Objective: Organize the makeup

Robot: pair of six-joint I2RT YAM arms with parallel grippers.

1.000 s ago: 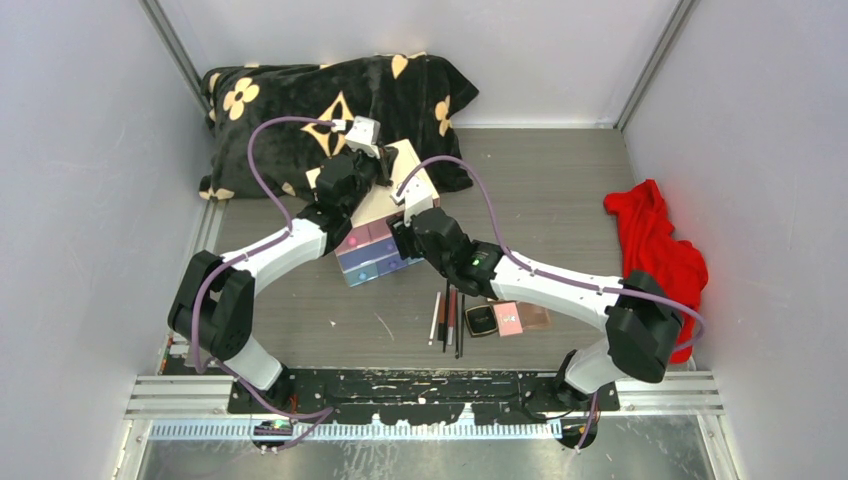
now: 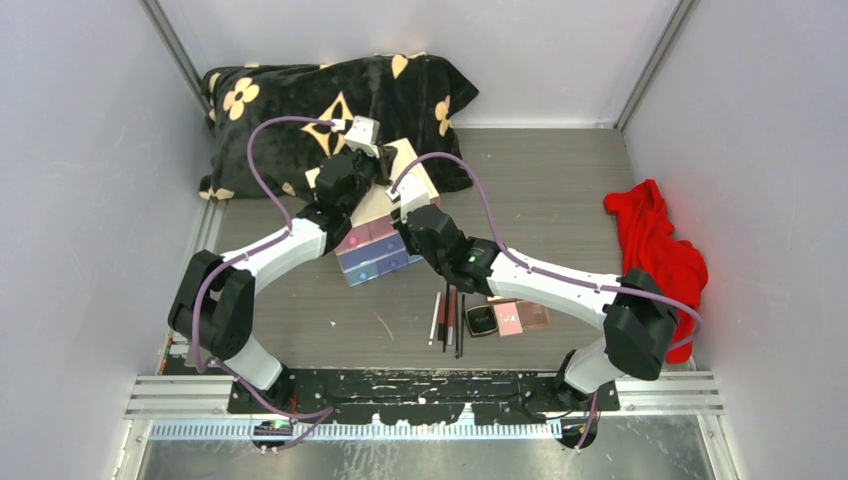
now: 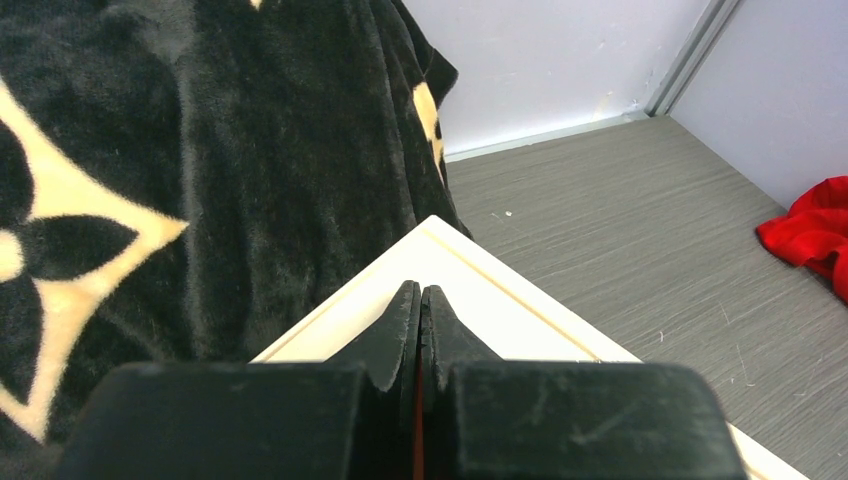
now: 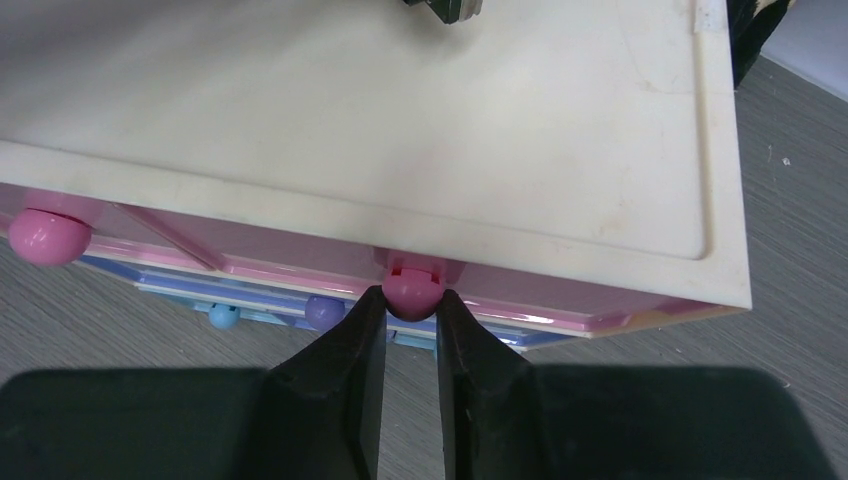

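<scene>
A drawer organizer with a cream top and pink, purple and blue drawers stands before the pillow. My left gripper is shut over the top, nothing visible between its fingers. My right gripper has its fingertips at the right-hand pink knob of the upper drawer, one on either side of it. Pencils or brushes, a black compact and a pink palette lie at the front, beside the right arm.
A black patterned pillow lies behind the organizer. A red cloth lies at the right. Bare floor shows at front left and right rear.
The right gripper has shifted very slightly at the organizer's front. The left arm stays still.
</scene>
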